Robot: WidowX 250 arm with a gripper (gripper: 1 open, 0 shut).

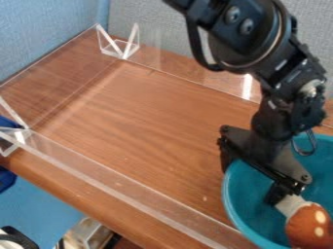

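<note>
My black gripper (267, 175) reaches down from the top right into a teal bin (244, 219) at the lower right. Its fingers are open, astride the bin's left rim, beside an orange toy with white spots and a pale end (309, 226) that lies in the bin. The lower fingertip is close to the toy's pale end; whether they touch is hard to tell.
The wooden table (130, 117) is clear to the left, bordered by transparent walls with white corner brackets (120, 44). A blue padded wall stands at the back left, grey padding behind. A blue object (8, 126) is at the left edge.
</note>
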